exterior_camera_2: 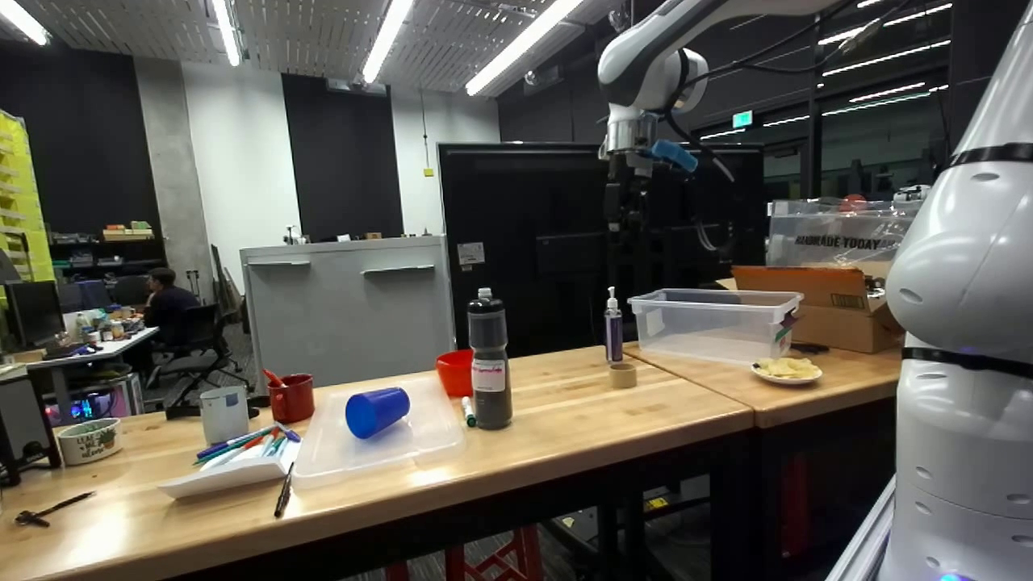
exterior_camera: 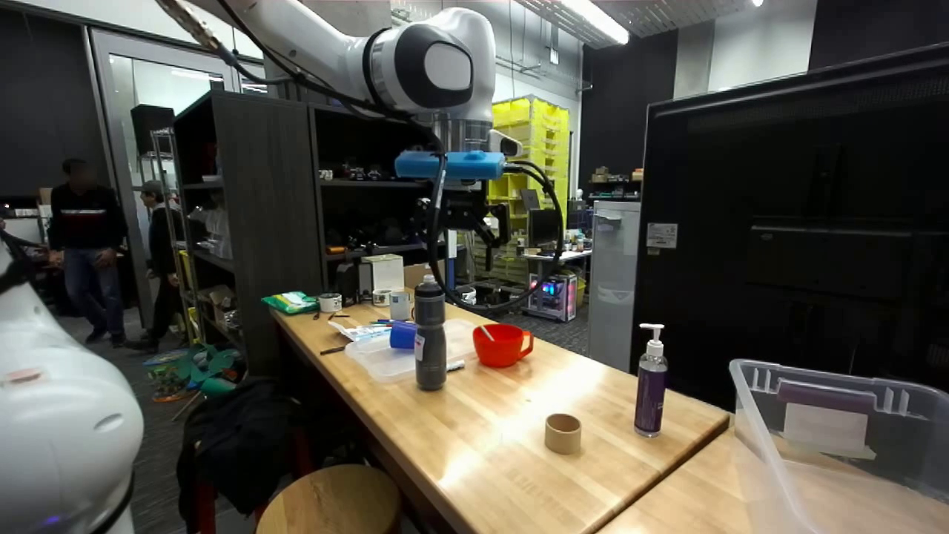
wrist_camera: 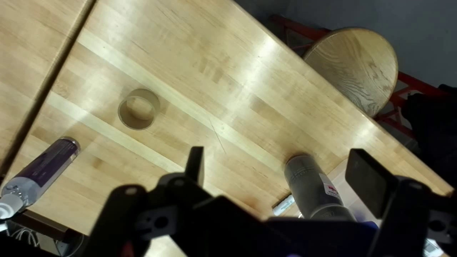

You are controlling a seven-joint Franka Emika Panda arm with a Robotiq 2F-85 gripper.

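My gripper hangs high above the wooden table, its fingers wide apart and nothing between them. Below it, a dark grey bottle [wrist_camera: 315, 188] stands upright; in exterior view 2 the same bottle [exterior_camera_2: 490, 373] is beside the clear lid [exterior_camera_2: 329, 455]. A blue cup [exterior_camera_2: 378, 412] lies on its side on that lid. Behind the bottle sits a red bowl-like cup [exterior_camera: 500, 345] with a handle. A tan cardboard ring [wrist_camera: 139, 109] rests on open table, and a purple pump bottle [exterior_camera: 651, 383] stands upright near the table seam.
An empty-looking clear bin [exterior_camera_2: 717, 324] and a plate of chips [exterior_camera_2: 786, 369] occupy the adjoining table. Pens, mugs and a white tray [exterior_camera_2: 232, 474] crowd the far end. A stool [wrist_camera: 355, 68] stands by the table edge. Around the ring, the tabletop is bare.
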